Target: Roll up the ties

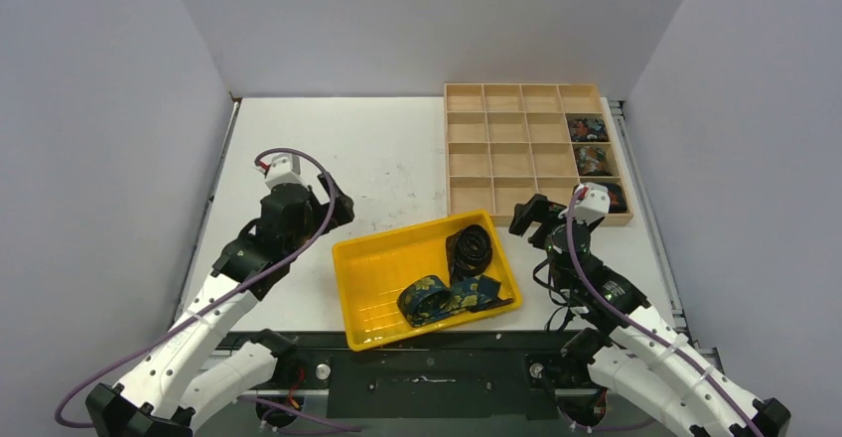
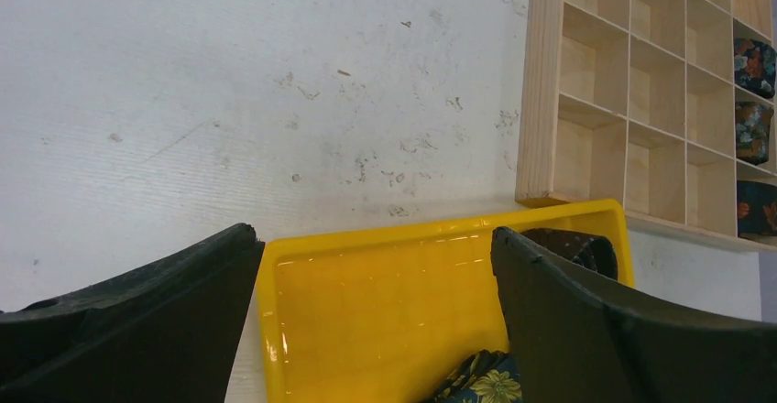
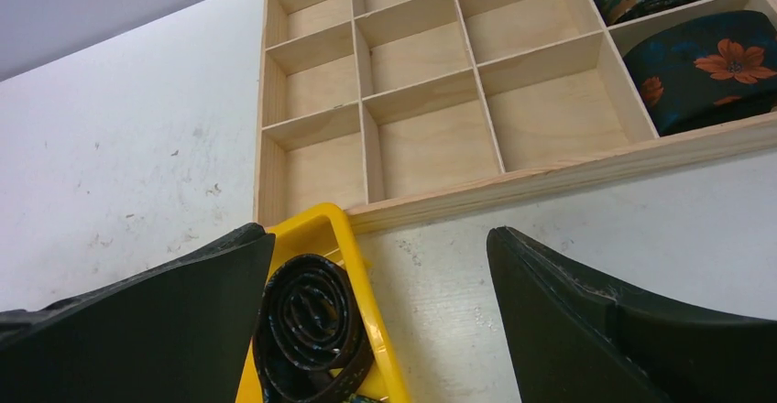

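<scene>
A yellow tray (image 1: 377, 288) holds a dark coiled tie (image 1: 473, 249) at the back right and a dark floral tie (image 1: 427, 300), partly coiled with a flat length, at the front. The wooden compartment box (image 1: 506, 194) stands behind it, with rolled ties (image 1: 587, 128) in several right-column compartments. My left gripper (image 1: 336, 204) is open above the table by the tray's back left corner, nothing between its fingers. My right gripper (image 1: 531, 214) is open over the area right of the tray's back corner, also empty; the right wrist view shows the coil below it.
The white table (image 1: 318, 139) is clear at the back left and has some free room right of the tray. Grey walls (image 1: 129, 159) enclose the table at the sides and back.
</scene>
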